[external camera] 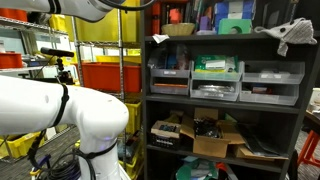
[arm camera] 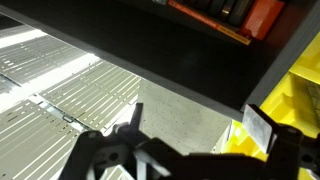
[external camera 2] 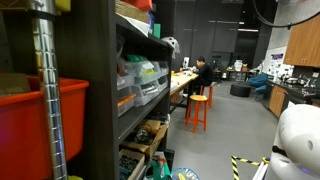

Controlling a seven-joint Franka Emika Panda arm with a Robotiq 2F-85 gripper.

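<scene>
In the wrist view, my gripper stands open, its black fingers [arm camera: 134,122] wide apart. No object shows between them, only ceiling and the edge of a dark shelf [arm camera: 190,85] beyond. Exterior view 1 shows the white arm [external camera: 60,110] at the left, its upper part running out of the top of the picture; the gripper is out of sight there. Part of the arm [external camera 2: 300,145] also enters at the right of exterior view 2, again with no gripper visible.
A dark shelving unit holds clear drawers [external camera: 215,85], a wicker basket [external camera: 181,29] and cardboard boxes [external camera: 215,132]. A grey patterned cloth [external camera: 291,36] hangs at its upper right. Yellow bins [arm camera: 310,65] flank the shelf. A person [external camera 2: 203,72] sits far back; the floor [external camera 2: 215,135] is largely clear.
</scene>
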